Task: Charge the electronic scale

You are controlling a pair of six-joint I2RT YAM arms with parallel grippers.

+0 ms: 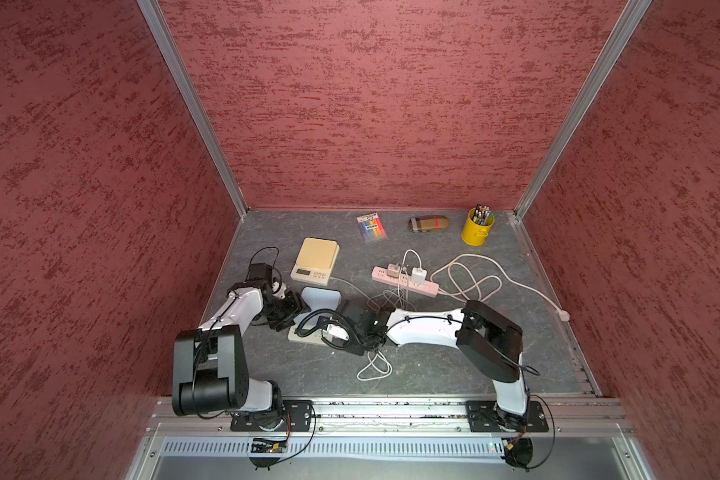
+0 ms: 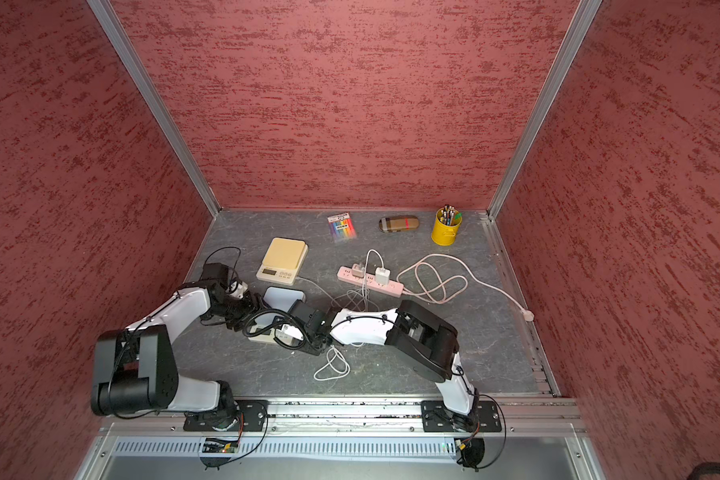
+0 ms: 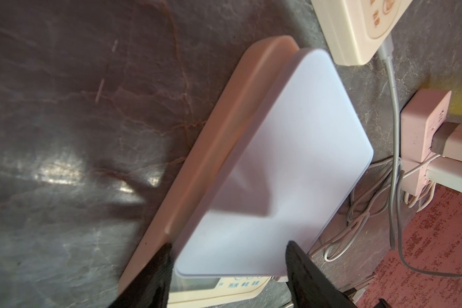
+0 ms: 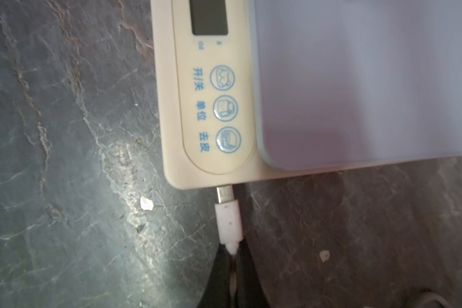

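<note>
The near electronic scale (image 4: 210, 177) is cream with a pale blue-grey plate; its display looks dark in the right wrist view. A white charging plug (image 4: 229, 221) meets the scale's side edge, part of its metal tip still showing; how deep it sits cannot be told. Just behind the plug, my right gripper is shut on the thin white cable. My left gripper stands open over the scale's display end, its fingers (image 3: 156, 274) apart at either side of the plate; contact is unclear. The arms partly cover this scale in the top views.
A second, yellowish scale (image 1: 316, 260) with a cable attached lies behind. A pink power strip (image 1: 405, 281) carries plugged-in adapters, its cord looping right. Pens in a yellow cup (image 1: 477, 232), a pencil case (image 1: 429, 224) and a marker pack (image 1: 371, 226) stand farther back.
</note>
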